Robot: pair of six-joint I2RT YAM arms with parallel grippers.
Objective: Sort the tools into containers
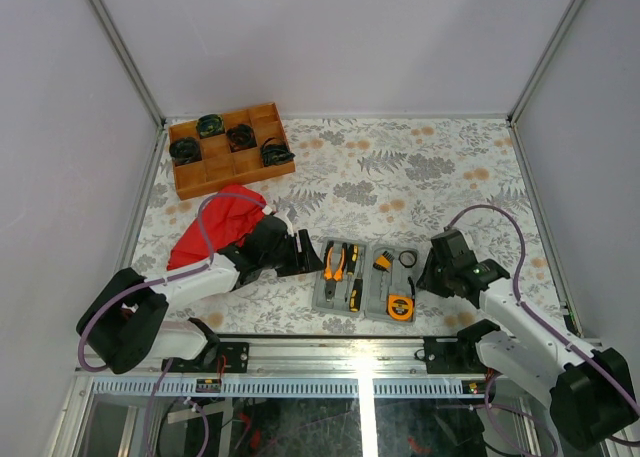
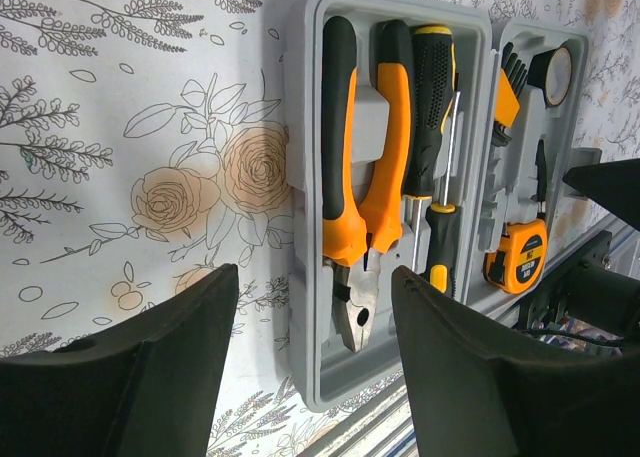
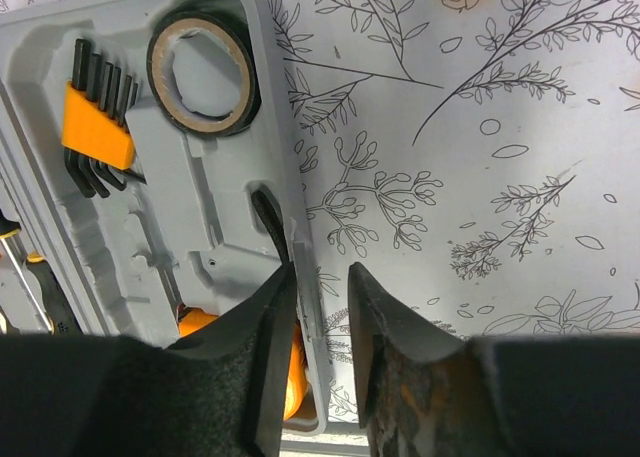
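An open two-part grey toolbox (image 2: 304, 367) holds orange-handled pliers (image 2: 390, 157), screwdrivers (image 2: 431, 107), a hex key set (image 3: 95, 127), a tape roll (image 3: 205, 117), a thin black tool (image 3: 268, 217) and a tape measure (image 2: 515, 255). My left gripper is open beside the pliers' half, at its left. My right gripper is at the right rim of the other half, fingers apart with that rim between or below them, by the thin black tool and tape measure; whether it touches them is unclear.
A wooden divided box (image 1: 228, 165) with dark coiled items stands at back left. A red cloth (image 1: 210, 227) lies behind the left arm. The table is clear at the back centre and right.
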